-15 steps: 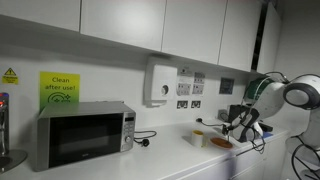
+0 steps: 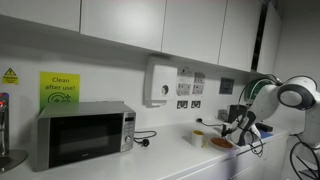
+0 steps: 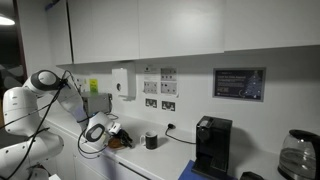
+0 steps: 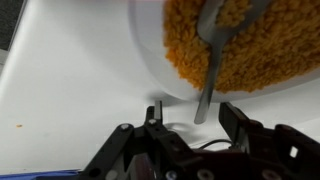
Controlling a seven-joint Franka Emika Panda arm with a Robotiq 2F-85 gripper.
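Observation:
A white plate (image 4: 150, 50) bears orange-brown crumbly food (image 4: 188, 45). A grey utensil (image 4: 212, 72) lies on the food, its handle reaching out over the plate's rim. In the wrist view my gripper is at that rim with its fingers apart, one on each side of the handle's end. Whether either finger touches the handle, I cannot tell. From the outside the plate looks like a brown disc (image 2: 221, 143) on the counter, the arm reaching to its right side. The utensil cannot be made out there.
A pale mug (image 2: 198, 138) stands beside the plate. On the counter (image 2: 165, 150) there is free room between the mug and the microwave (image 2: 85, 135). In the other exterior view a black coffee machine (image 3: 212, 145) and a glass jug (image 3: 298, 152) stand farther right.
The arm's front part has come down and slightly closer to the plate. The plate and mug look unmoved.

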